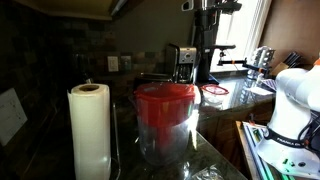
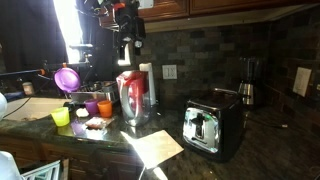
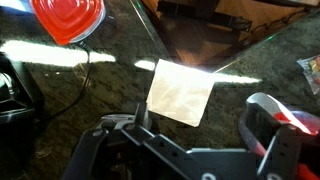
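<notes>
My gripper (image 2: 128,52) hangs high over the counter, pointing down, above and near the red pitcher (image 2: 132,92). In the wrist view its dark fingers (image 3: 140,125) stand apart at the lower edge, with nothing visible between them. Close to the camera in the first exterior view is the large red-topped, see-through pitcher (image 1: 165,105). A flat, pale square sheet (image 3: 180,93) lies on the dark counter; the second exterior view also shows the sheet (image 2: 153,147), to the left of the toaster (image 2: 213,125). Whether anything is inside the pitcher cannot be made out.
A paper towel roll (image 1: 91,130) stands left of the pitcher. Several coloured cups, among them a green one (image 2: 61,117), sit at the counter's left. A round red-topped container (image 3: 68,18) shows at upper left. Cabinets (image 2: 210,12) overhang the counter.
</notes>
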